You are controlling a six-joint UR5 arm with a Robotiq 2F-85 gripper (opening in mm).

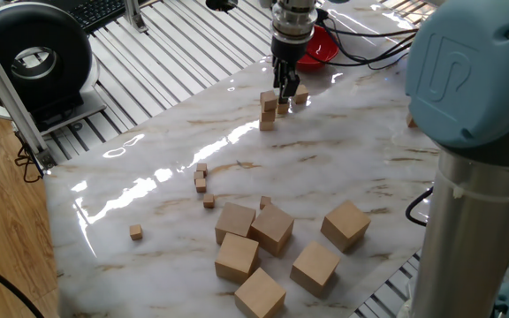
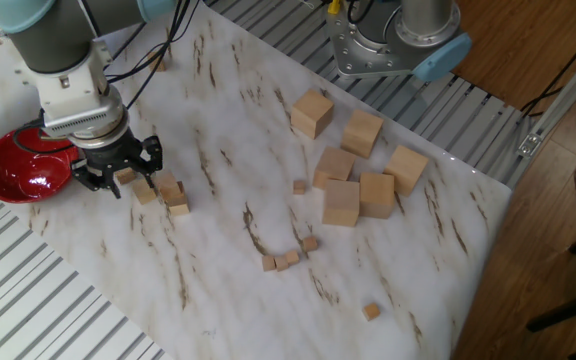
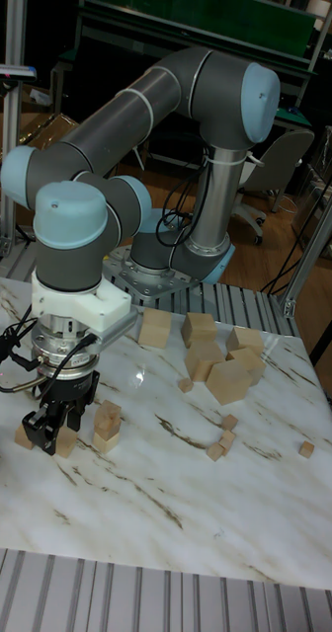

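My gripper (image 2: 136,180) points down over a group of small wooden blocks, near the red bowl (image 2: 23,168). Its black fingers look spread apart, so it stands open. A small block (image 2: 144,191) lies beneath or between the fingertips; I cannot tell whether they touch it. Beside it, a short stack of wooden blocks (image 1: 268,113) stands upright on the marble table, also seen as a stack (image 3: 107,424) just right of the gripper in exterior view 3. Another single block (image 1: 301,94) sits on the gripper's other side, towards the bowl.
Several large wooden cubes (image 1: 273,228) are grouped near the robot base. A short row of tiny cubes (image 2: 281,262) lies mid-table, with one lone tiny cube (image 2: 371,311) farther off. Bare marble tabletop (image 2: 238,190) separates the stack from these.
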